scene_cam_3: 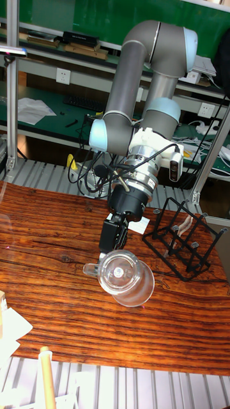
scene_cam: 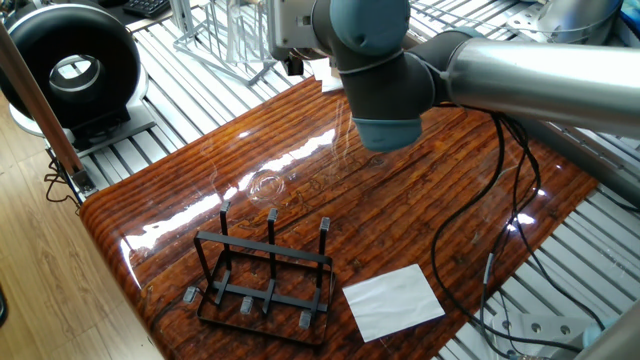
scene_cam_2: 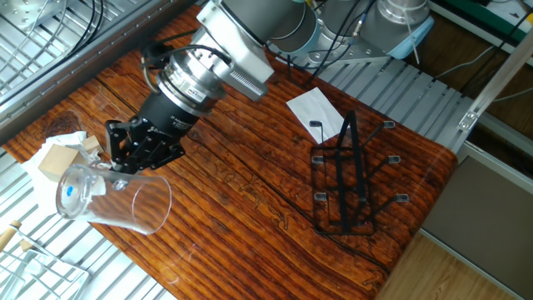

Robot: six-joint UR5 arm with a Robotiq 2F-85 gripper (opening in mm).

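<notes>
A clear glass cup (scene_cam_2: 125,198) hangs base-up in the air beside my gripper (scene_cam_2: 125,167). In exterior view 3 the cup (scene_cam_3: 129,279) has its handle (scene_cam_3: 91,269) close to the tip of my gripper (scene_cam_3: 106,254), which looks shut on it; the exact contact is hard to make out. Exterior view 1 shows faint glass (scene_cam: 243,35) at the top edge, left of the arm, with the fingertips mostly out of sight. On the table stands a black wire rack (scene_cam: 265,290) with upright prongs, empty of cups and well apart from the gripper.
White paper (scene_cam: 393,302) lies flat beside the rack. Small wooden blocks (scene_cam_2: 60,162) rest on white sheets at a table edge. Dark cables (scene_cam: 440,240) droop from the arm. Much of the glossy wooden table (scene_cam: 180,200) is clear.
</notes>
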